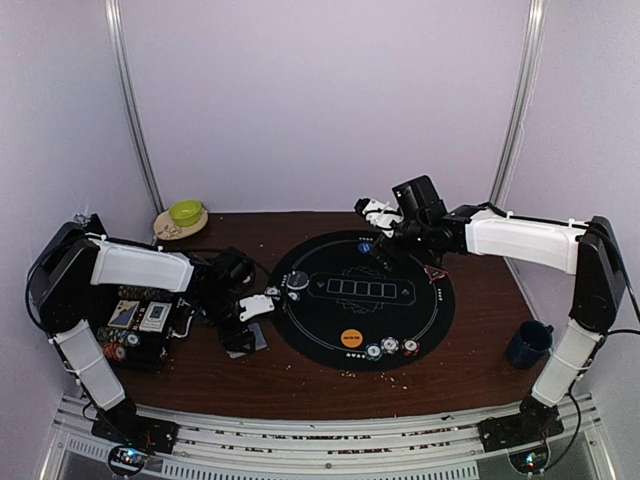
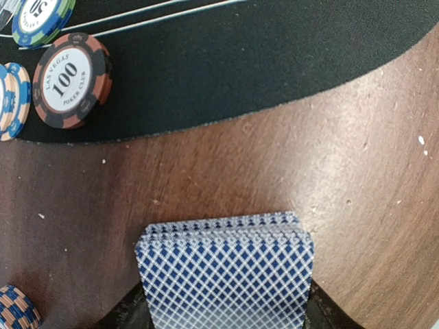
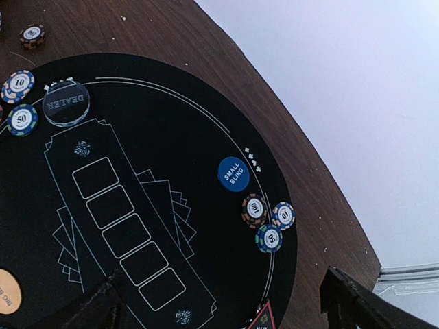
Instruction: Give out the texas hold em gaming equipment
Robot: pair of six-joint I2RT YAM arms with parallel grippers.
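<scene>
A blue-patterned deck of cards lies on the wooden table left of the poker mat. In the left wrist view its upper cards sit slightly offset from the ones beneath. My left gripper is around the deck, one finger at each side edge; whether they press on it cannot be told. From above, that gripper partly covers the deck. Over the upper right of the black mat, my right gripper hangs open with nothing between its fingers. The dealer button and small blind button rest on the mat.
Chips lie in three groups by the mat's edge, including one with a 100 chip. An orange button is near its front. The equipment case stands left, a dark mug right, a green bowl back left.
</scene>
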